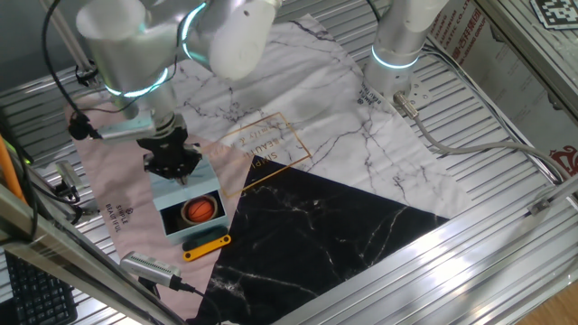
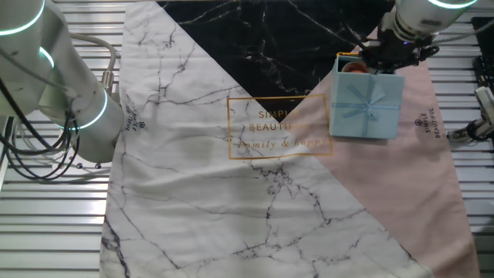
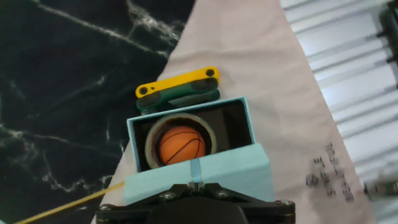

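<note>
A light blue gift box (image 3: 250, 121) sits partly uncovered on the pink part of the cloth. Its lid (image 2: 365, 116), with a ribbon bow (image 2: 369, 104), covers one end. In the uncovered part, an orange mini basketball (image 3: 182, 145) rests inside a round ring (image 3: 151, 149), which looks like a tape roll. My gripper points down over the lid, its fingertips together near the ribbon band; in exterior view 1 the gripper (image 1: 181, 178) is over the lid's far part. Nothing shows between the fingers, and contact with the lid cannot be judged.
A yellow and green folding tool (image 3: 177, 87) lies along the box's open end. A grey device with a cable (image 1: 152, 269) is near the cloth's edge. The black marble part (image 1: 307, 244) and white part (image 2: 208, 208) of the cloth are clear.
</note>
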